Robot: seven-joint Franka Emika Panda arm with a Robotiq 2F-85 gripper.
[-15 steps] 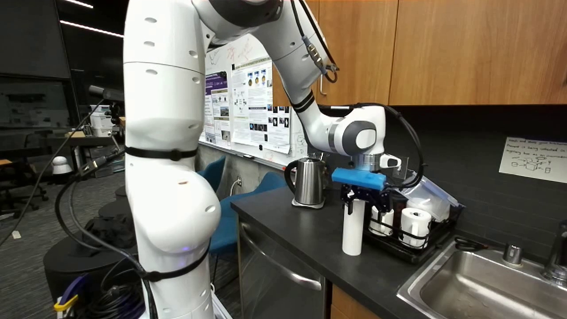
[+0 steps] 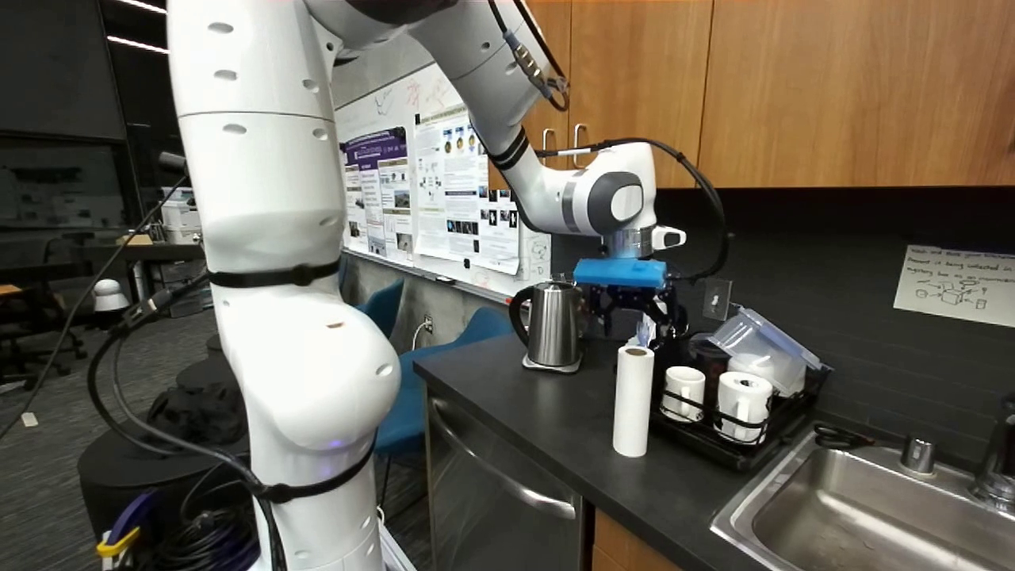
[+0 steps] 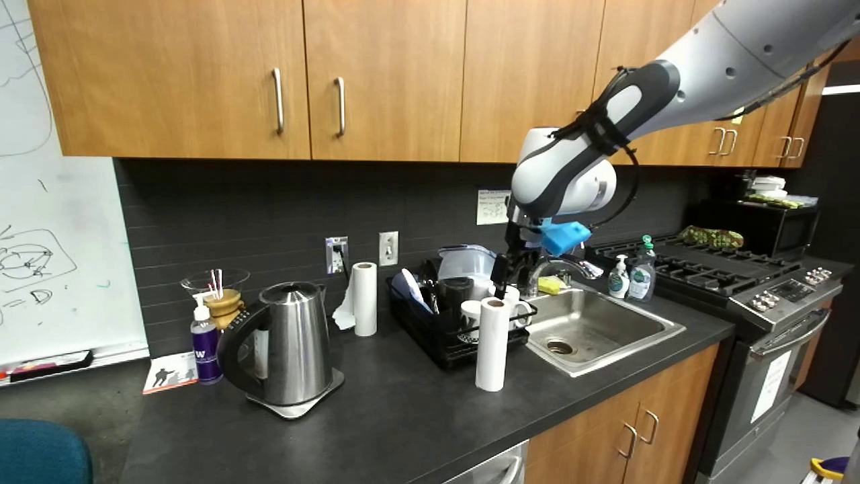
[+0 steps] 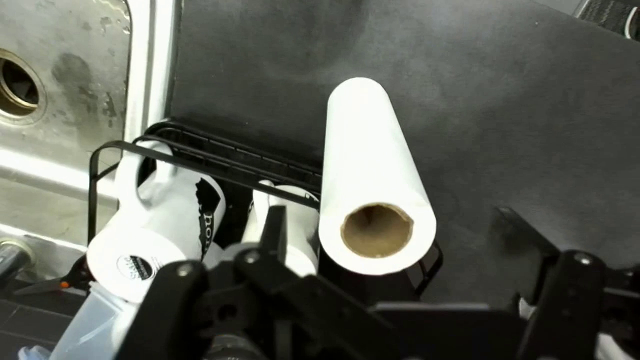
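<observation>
A white paper towel roll stands upright on the dark counter, just in front of the dish rack. Seen from above in the wrist view, the same roll shows its brown cardboard core. My gripper is open above and behind the roll, apart from it. In the wrist view one black fingertip shows left of the roll and the other, right of it, over bare counter. Nothing is held between them.
The black dish rack beside the roll holds white mugs and a clear plastic tub. A steel kettle and a second paper roll stand further left. The sink lies right of the rack. Open counter lies to the right of the kettle.
My arm has risen and shifted left in exterior view 1. The gripper, earlier low around the roll's top, is now clear above it. The roll stands in the same spot.
</observation>
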